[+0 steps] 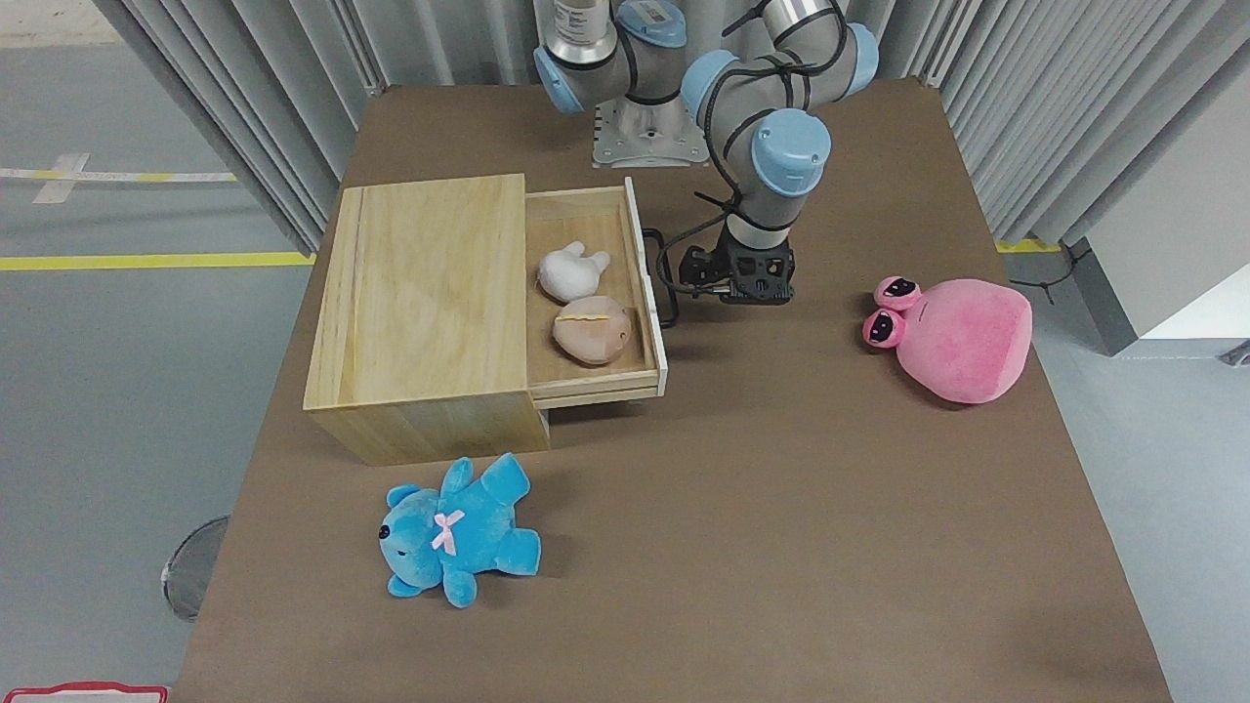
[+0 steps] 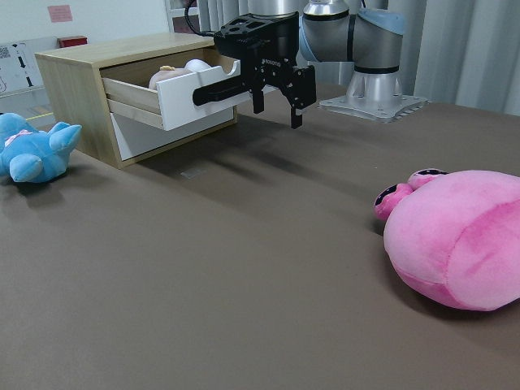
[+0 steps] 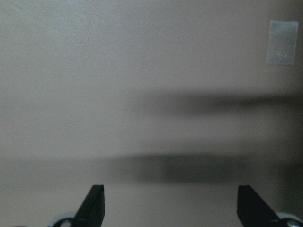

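My gripper (image 2: 276,106) hangs above the table beside the open drawer's white front (image 2: 179,104), its fingertips pointing down and apart, with nothing between them in the wrist view (image 3: 170,203). The pulled-out drawer (image 1: 580,375) of the wooden cabinet (image 1: 422,293) holds a white bunny-like toy (image 1: 568,275) and a beige toy (image 1: 592,334). A blue plush bear (image 1: 457,533) lies in front of the cabinet. A pink plush toy (image 1: 961,340) lies at the right of the front view.
The brown table (image 1: 820,527) is clear between the cabinet and the pink toy and across its front right. A small translucent tape patch (image 3: 281,42) is on the table below me.
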